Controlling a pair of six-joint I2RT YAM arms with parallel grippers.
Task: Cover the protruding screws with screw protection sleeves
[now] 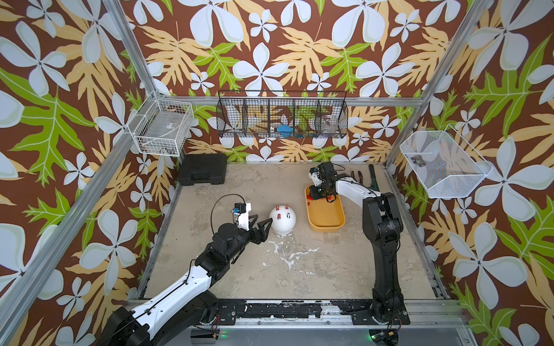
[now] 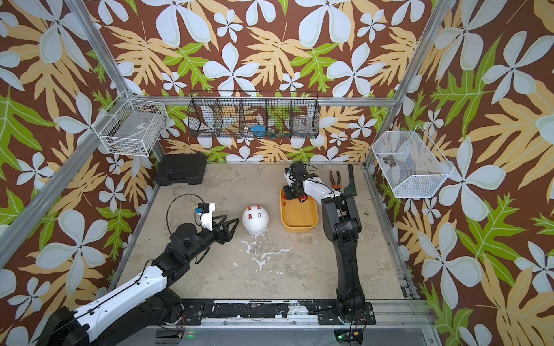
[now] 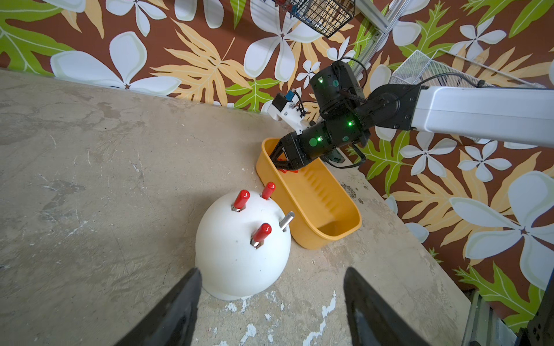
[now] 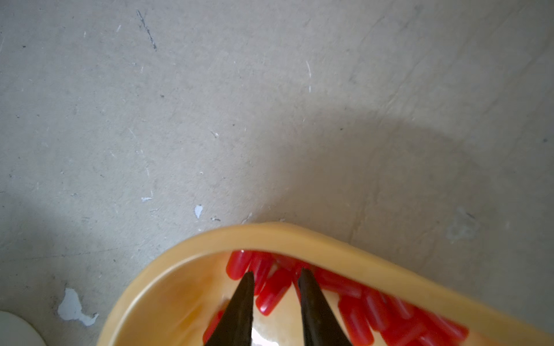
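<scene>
A white dome (image 3: 242, 248) stands on the table, carrying three red-sleeved screws, such as the front one (image 3: 262, 233), and one bare metal screw (image 3: 286, 220). My left gripper is open and empty in front of the dome, on its left in the top views. Over the far end of the orange tray (image 1: 326, 214), my right gripper is partly open above loose red sleeves (image 4: 378, 311). One sleeve (image 4: 273, 291) shows between its fingertips, with a gap to the left finger; contact with the right finger is unclear.
The tray's raised rim (image 4: 277, 233) runs close to the right fingers. A black case (image 1: 202, 169) lies at the back left, and hand tools (image 2: 340, 180) lie at the back right. Table space in front of the dome is free.
</scene>
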